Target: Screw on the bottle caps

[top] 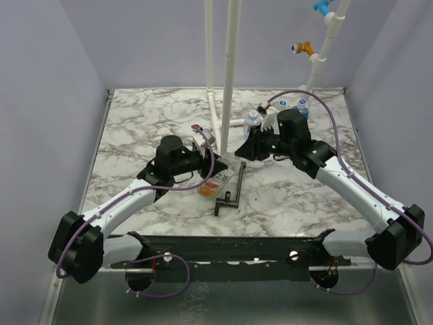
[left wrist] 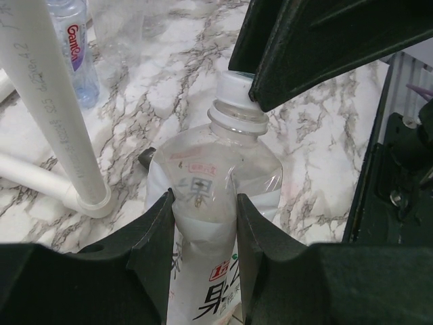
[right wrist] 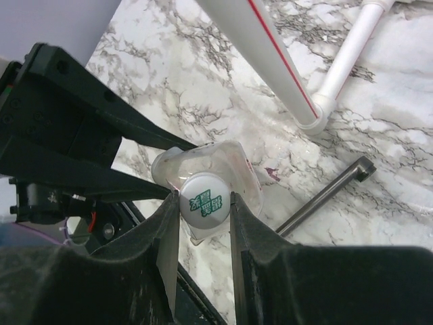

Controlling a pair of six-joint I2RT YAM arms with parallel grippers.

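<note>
A clear plastic bottle (top: 218,179) with a printed label is held tilted between the arms. My left gripper has its fingers around the bottle's body; how firmly is hard to tell. The bottle's white cap (left wrist: 233,87) sits at the neck, with my right gripper's dark fingers on it. In the right wrist view my right gripper is shut on that cap (right wrist: 205,200), which faces the camera with green print, while the left gripper's fingers reach round the bottle behind it.
White vertical pipes (top: 230,74) stand behind the bottle, and a dark metal pipe (top: 240,183) lies beside it. More bottles (top: 302,108) stand at the back right, near pipes with blue and orange valves. The marble board's left side is clear.
</note>
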